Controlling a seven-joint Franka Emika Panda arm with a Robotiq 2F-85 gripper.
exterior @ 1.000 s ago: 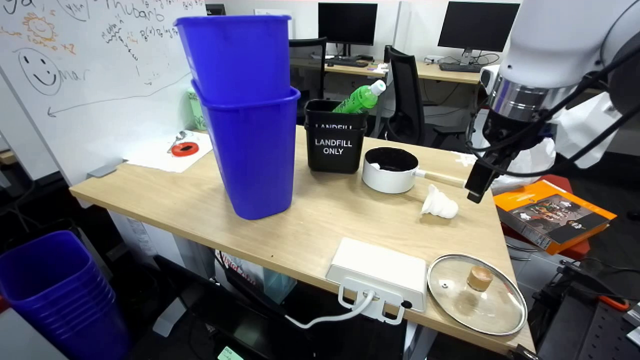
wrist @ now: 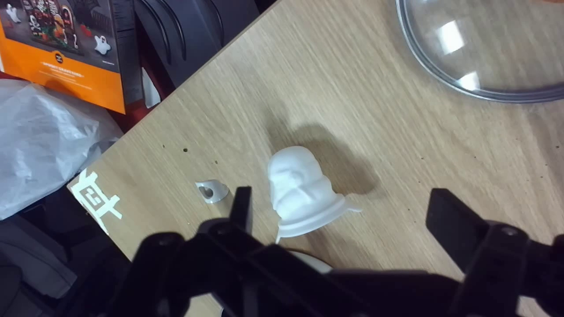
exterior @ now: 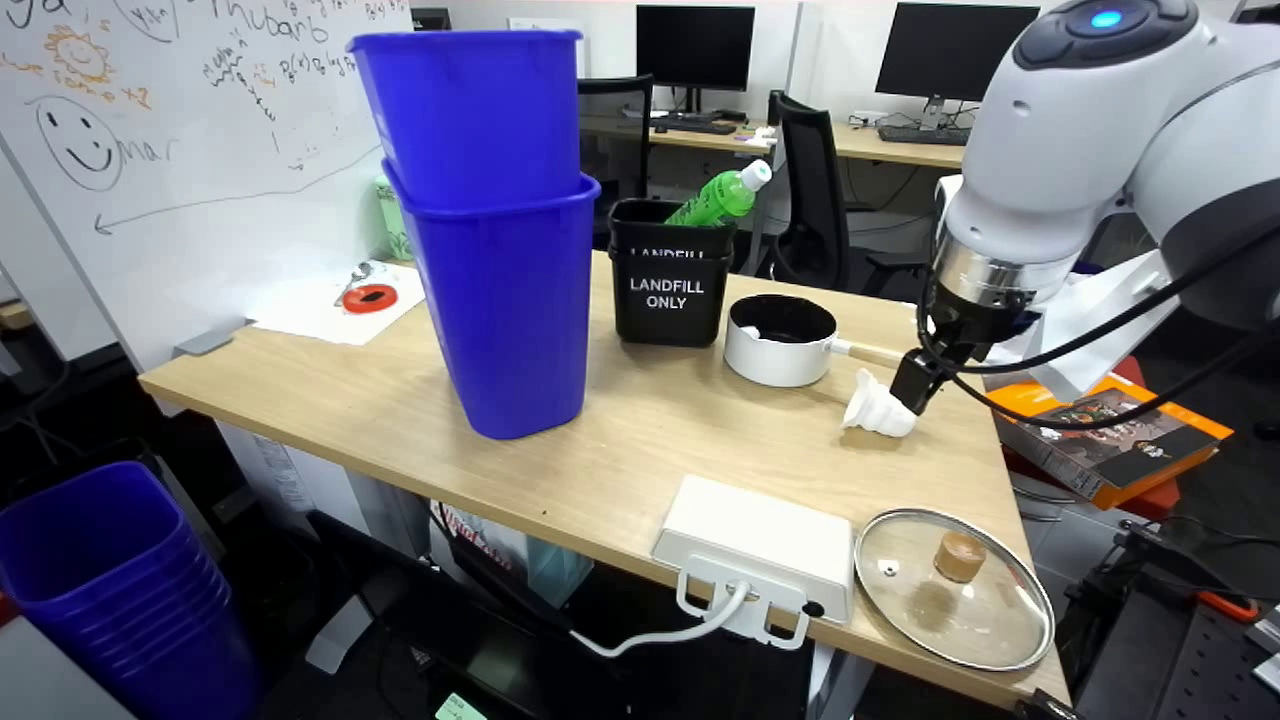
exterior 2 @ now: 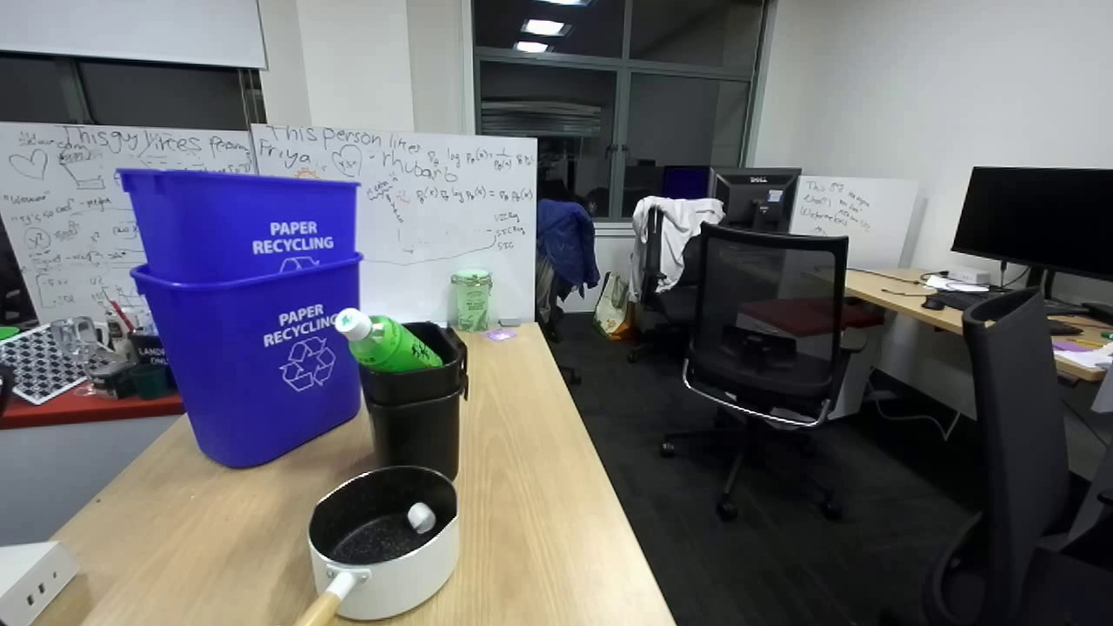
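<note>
On its side on the wooden table lies a white moulded object (wrist: 299, 190), flared at one end, also visible in exterior view 1 as a crumpled-looking white piece (exterior: 876, 409). My gripper is open around and above it in the wrist view, with the left fingertip (wrist: 241, 208) and right fingertip (wrist: 449, 222) well apart. Bare table shows on both sides of the object. From exterior view 1, the gripper (exterior: 918, 382) overlaps the object's right end; contact cannot be told there.
A white saucepan (exterior: 777, 358) with a small white item inside stands beyond. Black bins (exterior: 672, 288) hold a green bottle (exterior: 720, 198); blue bins (exterior: 510, 312) stand left. A glass lid (exterior: 888, 570) and white power box (exterior: 768, 540) occupy the near edge.
My arm has come left and the gripper now hangs at the white object's right end in exterior view 1. The object and the other table items have stayed put.
</note>
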